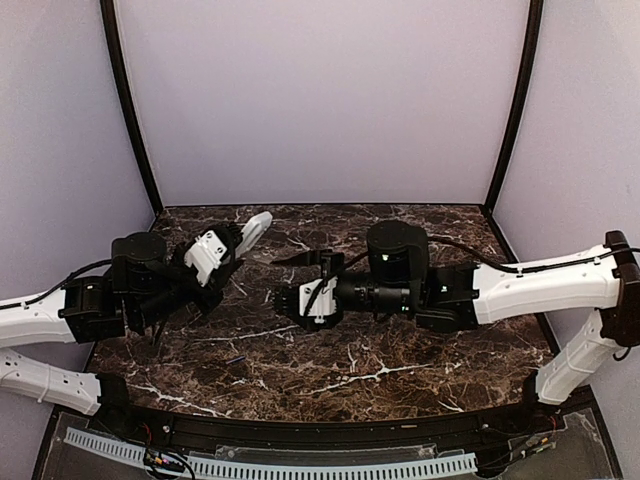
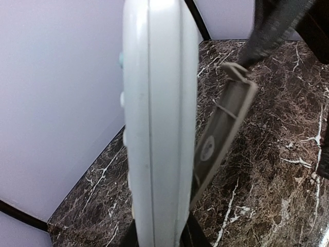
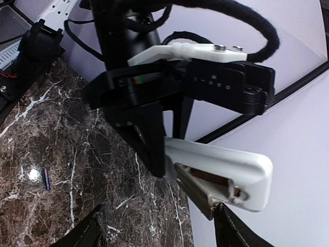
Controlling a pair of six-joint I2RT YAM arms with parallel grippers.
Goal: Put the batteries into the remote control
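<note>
In the top view the white remote control [image 1: 256,230] is held up off the table, tilted, with my left gripper [image 1: 230,258] shut on its lower end. It appears edge-on in the left wrist view. Its battery cover [image 2: 224,123] stands out from the back at an angle, swung open. The right wrist view shows the open battery compartment [image 3: 211,178] and a metal contact [image 3: 237,192] inside it. My right gripper is open, nothing between its fingers; one fingertip [image 3: 221,213] is at or very near the cover's free end. I recognise no battery for certain.
A small, dark bluish stick [image 3: 47,178] lies on the brown marbled table [image 1: 370,380]; it is too small to identify. Most of the table surface is bare. Pale walls [image 1: 320,100] enclose the back and sides.
</note>
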